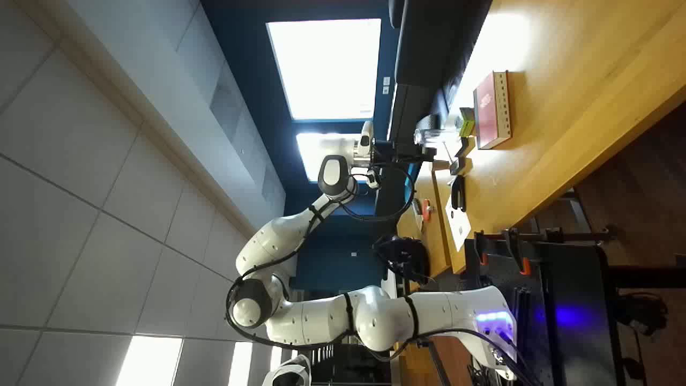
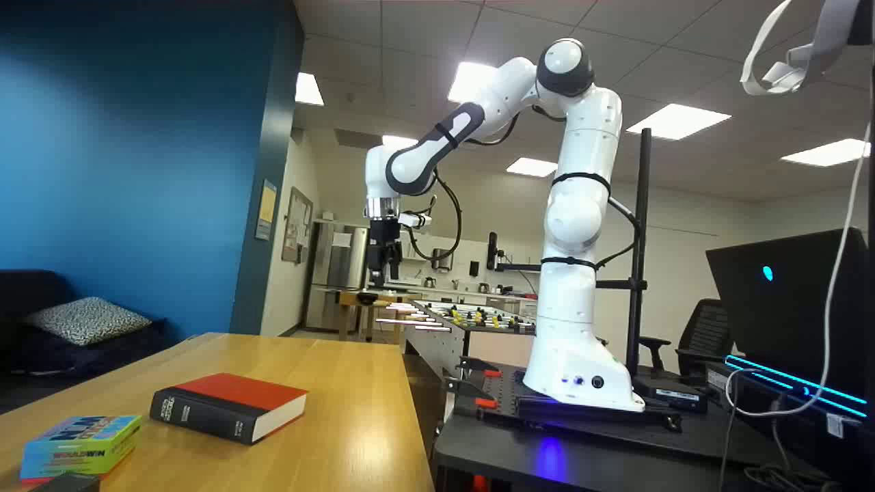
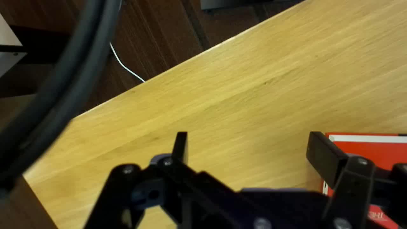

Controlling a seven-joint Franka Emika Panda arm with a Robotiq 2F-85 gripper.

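Observation:
A thick book with a red cover and dark spine lies flat on the wooden table in exterior view 2. Its red cover also shows in exterior view 1. High above the tabletop hangs my gripper, pointing down. In the wrist view the gripper stands open, its two fingers wide apart over bare wood. The right finger covers part of the book, which lies at the lower right edge of that view.
Beside the book sits a small colourful box. Farther along the table are a black stapler-like item, white paper and orange-handled scissors. Clamps grip the robot's stand. Between book and table edge the wood is clear.

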